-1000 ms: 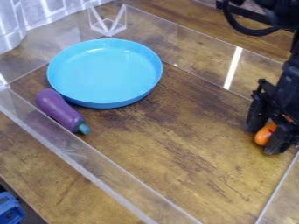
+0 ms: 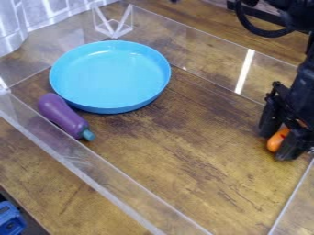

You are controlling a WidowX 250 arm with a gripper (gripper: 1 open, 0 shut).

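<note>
At the right edge of the camera view my black gripper (image 2: 282,124) is low over the wooden surface, around a small orange object (image 2: 276,141), which is partly hidden by the fingers. I cannot tell whether the fingers are closed on it. A blue round plate (image 2: 110,75) sits at the upper left, and a purple toy eggplant (image 2: 61,116) with a teal end lies to its lower left.
Clear plastic walls or strips border the wooden work area. A white wire-like piece (image 2: 113,26) stands at the back, and a blue object (image 2: 7,220) is at the lower left corner. The middle of the wood is clear.
The gripper has shifted very slightly. The plate and eggplant have not moved.
</note>
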